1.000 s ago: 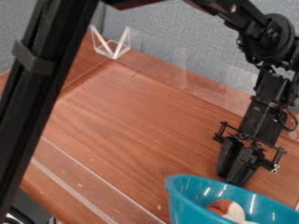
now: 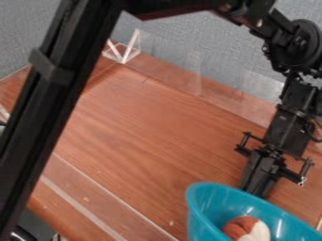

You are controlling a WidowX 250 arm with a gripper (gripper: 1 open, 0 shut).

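Note:
My black gripper (image 2: 265, 171) points down at the right side of the wooden table, just behind a teal bowl (image 2: 209, 211); its fingertips are dark and partly hidden by the bowl's rim, with nothing visible between them. Inside the bowl, at the bottom of the view, lies a round orange and white object (image 2: 247, 229).
The wooden table (image 2: 138, 132) is clear across its middle. A white wire frame (image 2: 122, 49) stands at the back left, and clear low panels edge the table. A thick black post crosses the left of the view.
The teal bowl has shifted slightly toward the right and front, showing more of the orange and white object. My gripper has moved slightly right.

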